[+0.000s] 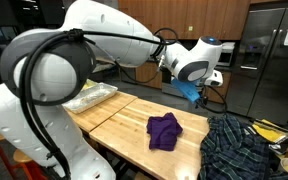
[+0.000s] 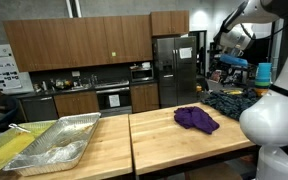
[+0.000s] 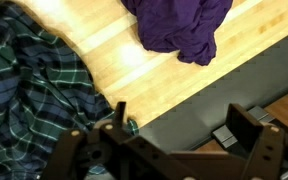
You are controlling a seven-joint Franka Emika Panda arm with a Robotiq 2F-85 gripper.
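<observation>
A crumpled purple cloth (image 1: 164, 131) lies on the wooden table (image 1: 130, 124); in the wrist view the same purple cloth (image 3: 181, 22) shows at the top. Dark green-and-navy plaid fabric (image 1: 232, 146) is spread in a heap at the table's right, filling the left of the wrist view (image 3: 32, 95). High above the table's far edge hangs my gripper (image 1: 198, 98), clear of both fabrics. Its dark fingers stand wide apart at the bottom of the wrist view (image 3: 177, 112), open, and nothing is between them.
Foil trays (image 2: 62, 142) stand at the table's other end. Several items, among them a yellow-green one (image 1: 270, 133), sit beyond the plaid fabric. Bare wood surrounds the purple cloth, and the table's edge (image 3: 199, 95) runs below the gripper.
</observation>
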